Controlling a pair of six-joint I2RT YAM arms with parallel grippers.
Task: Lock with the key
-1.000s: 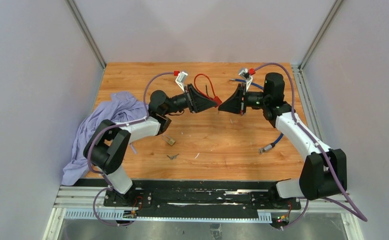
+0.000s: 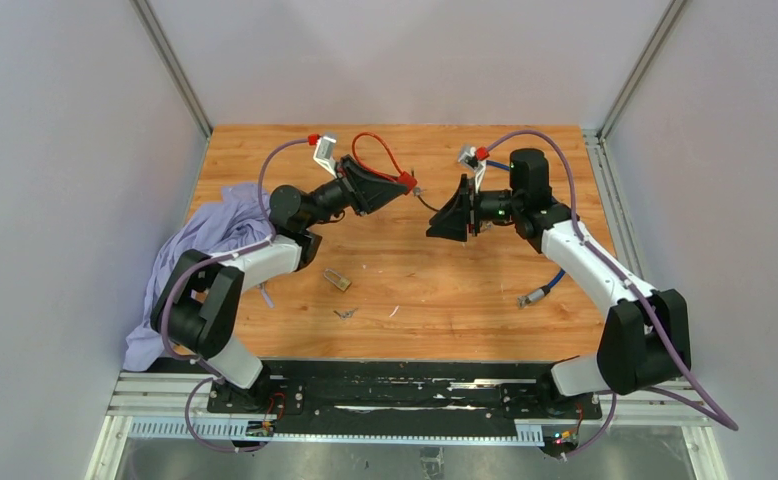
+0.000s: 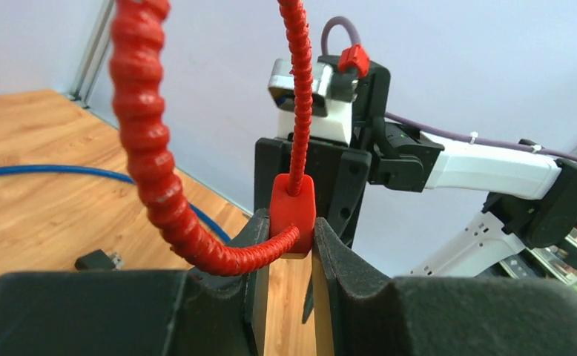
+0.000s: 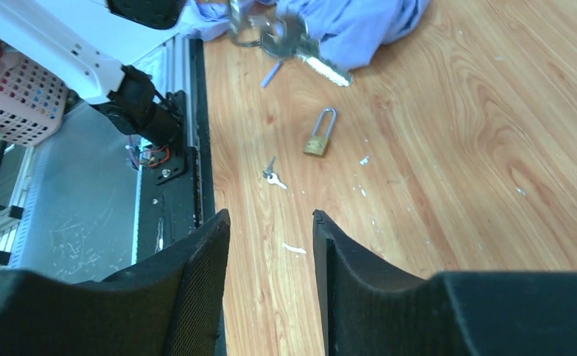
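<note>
My left gripper is shut on a red block [image 3: 291, 204] with red coiled cords, raised above the table. Silver keys [image 2: 418, 192] hang beside it, blurred at the top of the right wrist view [image 4: 289, 37]. My right gripper stands open to the right of them, slightly lower in the top view, nothing between its fingers. A brass padlock [image 2: 339, 281] lies on the table left of centre, shackle toward upper left. Small loose keys [image 2: 346, 313] lie in front of it.
A lavender cloth [image 2: 185, 260] covers the table's left side. A blue cable with metal connector [image 2: 533, 298] runs along the right. The centre of the wooden table [image 2: 425, 290] is mostly clear, with small white scraps.
My left gripper has moved left and toward the back with the red block, apart from the right gripper. The right gripper has shifted slightly left and toward the front.
</note>
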